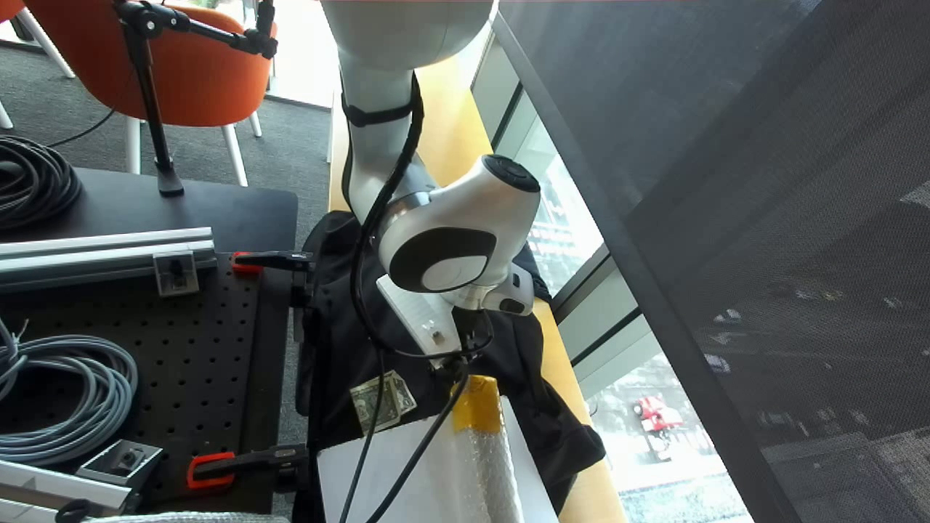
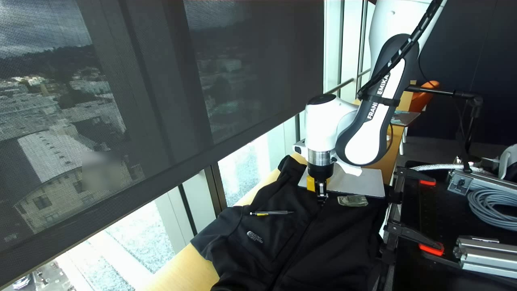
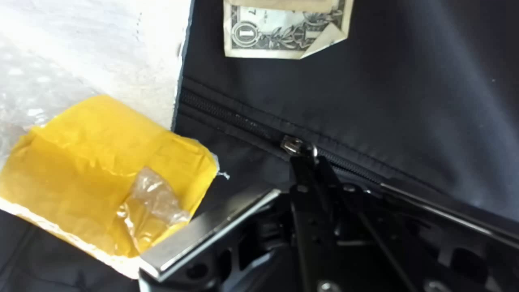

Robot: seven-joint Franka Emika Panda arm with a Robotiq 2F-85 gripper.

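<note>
A black jacket (image 2: 334, 237) lies spread out on the wooden ledge, a zipper (image 3: 228, 114) running diagonally across it in the wrist view. The metal zipper slider (image 3: 292, 144) sits on that line, right at my fingertips. My gripper is down at the cloth, shut on the slider's pull tab, of which only a metal loop shows; the rest is hidden between the dark fingers. From exterior view 2, the gripper (image 2: 320, 194) points straight down at the jacket. Exterior view 1 hides the fingertips behind the hand and cable.
A white board (image 1: 392, 462) bearing a yellow-ended, plastic-wrapped piece (image 3: 97, 146) lies close beside the gripper. A folded dollar bill (image 3: 287, 34) and a pen (image 2: 271, 213) rest on the jacket. Clamps (image 1: 253, 461) and a black perforated table (image 1: 174, 366) border one side, windows the other.
</note>
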